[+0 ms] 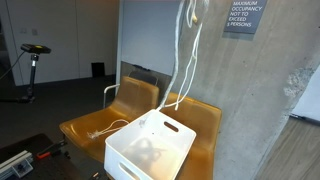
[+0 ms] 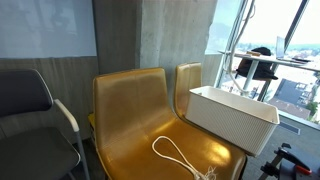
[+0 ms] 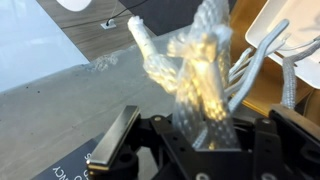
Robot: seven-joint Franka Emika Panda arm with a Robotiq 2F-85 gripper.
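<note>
A white braided rope (image 1: pixel 187 50) hangs from above the top edge of exterior view 1, its strands reaching down to the white box (image 1: pixel 150 145). Close up in the wrist view, a thick bundle of the rope (image 3: pixel 206 70) rises from between the fingers of my gripper, which is shut on it. The gripper itself is out of sight in both exterior views. Inside, the box looks empty apart from possible rope ends over its far rim. A thin white cord (image 2: pixel 175 152) lies on the seat beside the box.
Tan chairs (image 1: pixel 133 97) support the box. Behind them stands a bare concrete wall (image 1: pixel 255 85) with a dark sign (image 1: pixel 246 16). A black chair (image 2: pixel 38 120) is at the left in exterior view 2.
</note>
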